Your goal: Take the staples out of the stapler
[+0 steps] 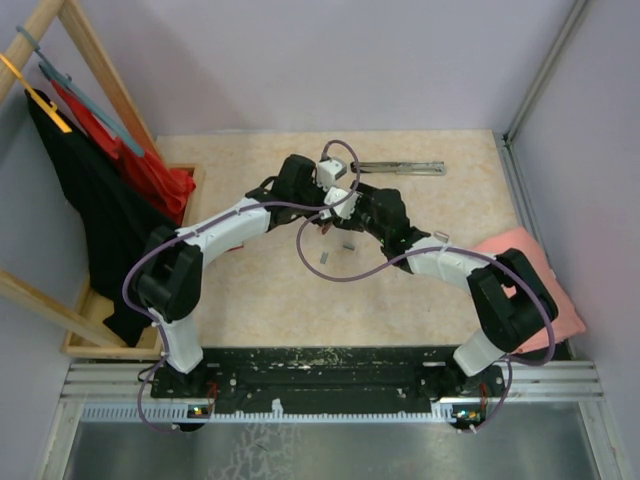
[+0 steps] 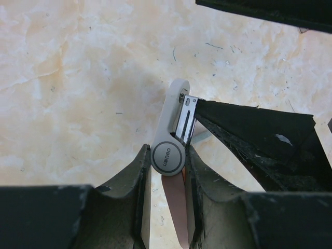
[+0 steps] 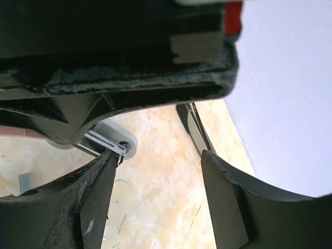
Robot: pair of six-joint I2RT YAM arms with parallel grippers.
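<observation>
My left gripper is shut on the stapler, whose round white "deli" end (image 2: 167, 156) shows between the fingers in the left wrist view. A white arm of the stapler (image 2: 171, 111) points away from the gripper, with a metal staple channel (image 2: 185, 119) beside it; a pinkish part extends below. My right gripper stands open. One of its fingers (image 3: 106, 168) meets or nearly meets the channel's end in the right wrist view. Whether staples sit inside the channel cannot be told. From above, both grippers mostly hide the stapler.
Small grey strips (image 1: 324, 257) lie on the table just in front of the grippers. A long metal item (image 1: 400, 168) lies behind them. At the right rests a pink cushion (image 1: 530, 280); at the left, clothes (image 1: 85, 190) hang on a wooden rack. The table's front is clear.
</observation>
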